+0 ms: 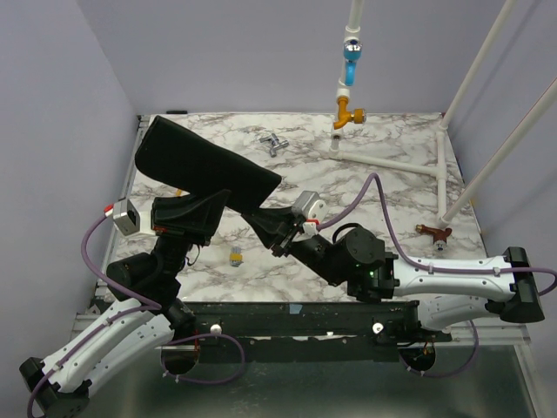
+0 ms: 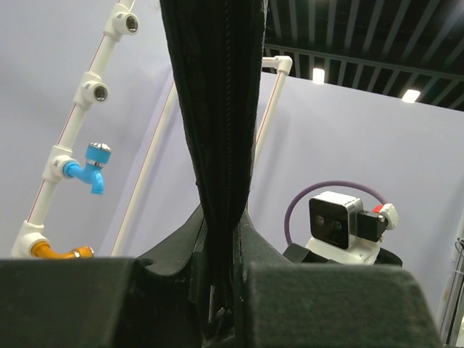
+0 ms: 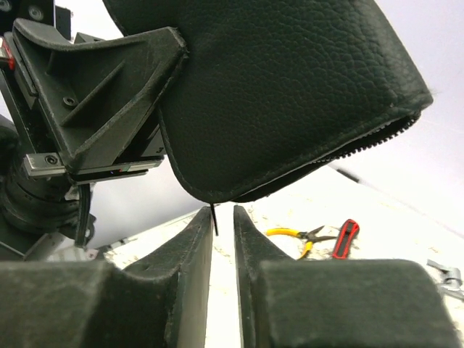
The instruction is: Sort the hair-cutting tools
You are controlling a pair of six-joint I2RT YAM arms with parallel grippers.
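A black leather-like case [image 1: 204,165] with a zipper along its edge hangs above the table, tilted. My left gripper is shut on it from below. At the case's lower right corner stands my right gripper, its fingers a narrow gap apart. A thin zipper pull [image 3: 214,220] dangles from that corner, close against the inner side of the left-hand finger in the right wrist view. A firm hold on the pull does not show. Whatever is inside the case is hidden.
Yellow-handled pliers [image 3: 286,232], a red cutter [image 3: 346,239] and metal fittings [image 1: 274,144] lie on the marble table. A small yellow-and-grey item [image 1: 236,256] rests nearer the front. White pipes with an orange tap [image 1: 348,113] rise at the back right.
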